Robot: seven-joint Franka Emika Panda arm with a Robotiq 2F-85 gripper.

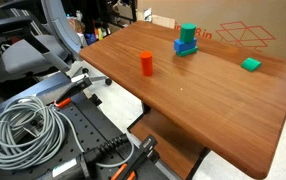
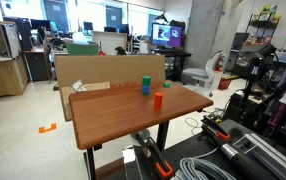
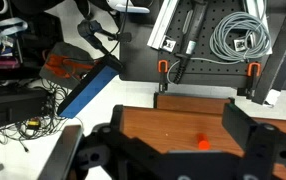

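An orange-red cylinder (image 1: 146, 63) stands upright on the brown wooden table (image 1: 208, 95). Farther back, a green cylinder (image 1: 187, 31) rests on a blue block (image 1: 185, 46), with some green showing at the foot of this stack. Alone toward the far edge lies a flat green block (image 1: 250, 64). From above, the wrist view shows my gripper open, its dark fingers (image 3: 105, 148) wide apart at the lower left and lower right. The orange-red cylinder (image 3: 204, 143) appears well below, in the gap between them. Nothing is held.
Coiled grey cable (image 1: 28, 132) lies on the dark robot base beside the table, with orange-tipped clamps nearby. A cardboard panel (image 2: 98, 73) stands behind the table. An office chair (image 1: 28, 55) is at the left. Much of the tabletop is bare.
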